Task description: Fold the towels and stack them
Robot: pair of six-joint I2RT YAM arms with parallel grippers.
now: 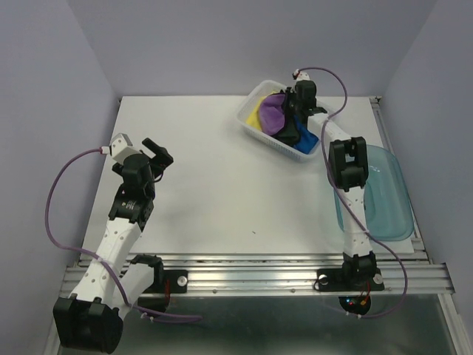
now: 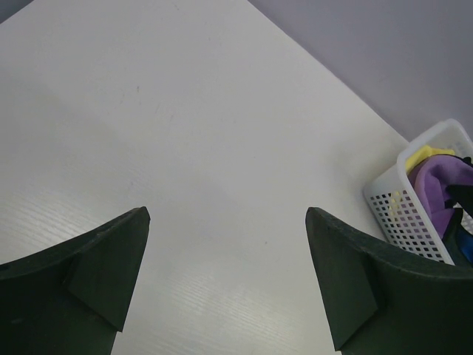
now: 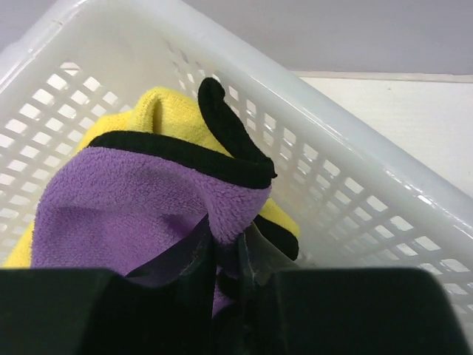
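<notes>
In a white perforated basket [image 1: 248,126] at the back right lie towels: purple [image 1: 270,115], yellow [image 1: 254,117] and blue [image 1: 308,142], with dark trim. My right gripper is inside the basket, shut on the purple towel, which is pinched up between its fingers with its black edge above; the yellow towel lies behind it. My left gripper stands open over the empty left part of the table, its fingers wide apart with nothing between them.
A teal tray [image 1: 388,207] lies on the table's right, partly under my right arm. The left and middle of the white table [image 1: 196,185] are clear. Walls enclose the back and sides.
</notes>
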